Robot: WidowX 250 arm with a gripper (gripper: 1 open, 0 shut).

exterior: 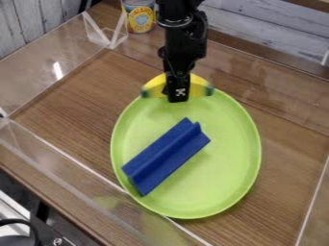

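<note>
My black gripper (179, 86) reaches down from the top centre, shut on a yellow banana (154, 86) with greenish ends, at the back rim of a green oval plate (225, 168). A long blue block (166, 156) lies diagonally on the front left part of the plate.
The plate stands on a wooden table (71, 106) with a clear plastic edge at the left. A can (140, 13) stands at the back beside a clear plastic piece. The table right of the plate is bare.
</note>
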